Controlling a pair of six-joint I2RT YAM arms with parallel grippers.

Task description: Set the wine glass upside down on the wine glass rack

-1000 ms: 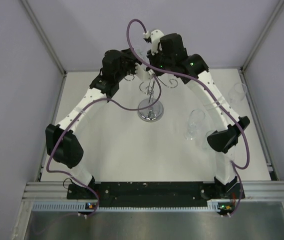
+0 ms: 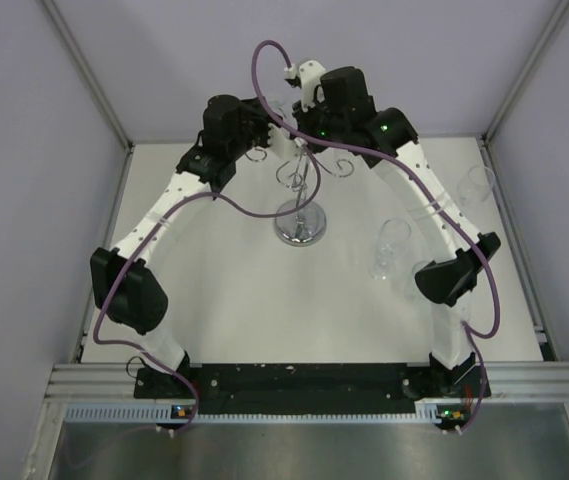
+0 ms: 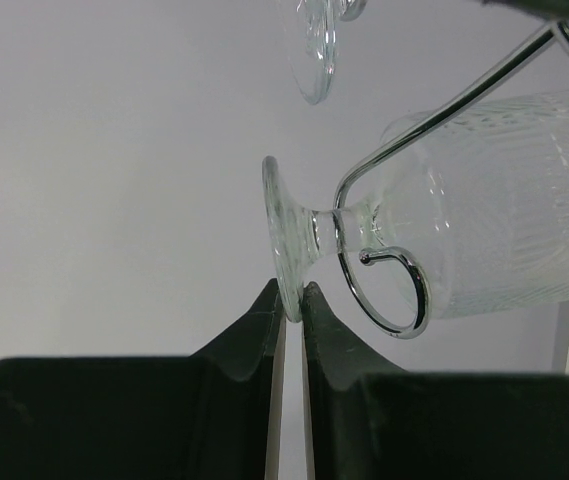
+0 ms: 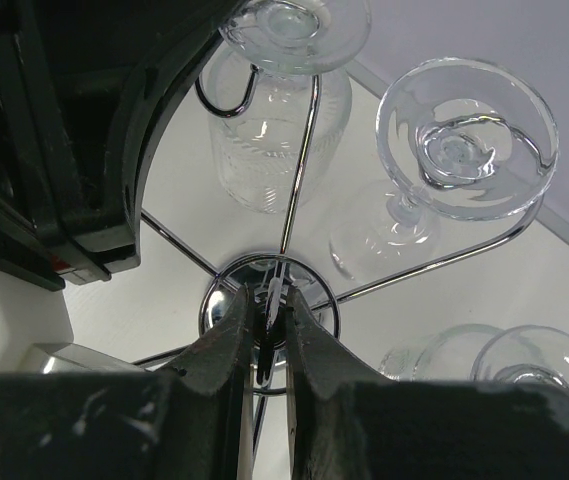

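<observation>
The wine glass (image 3: 504, 200) hangs upside down on the rack, its stem inside a curled wire hook (image 3: 339, 235). The lower rim of its base lies between the fingertips of my left gripper. Those fingertips stand close around the thin rim; whether they press on it cannot be made out. My right gripper is shut on the top of the metal rack's central post (image 4: 273, 298), above the round base. From above, both grippers meet over the rack (image 2: 301, 225), and the arms and a cable hide much of the hung glass.
Another inverted glass (image 4: 464, 140) sits in a hook to the right. Clear glasses stand on the table at the right, one of them (image 2: 392, 245) nearer the rack. My two arms are close together over the rack. The table's left front is clear.
My left arm has shifted very slightly over the last second, and the rack has moved a hair to the left. The right arm looks still.
</observation>
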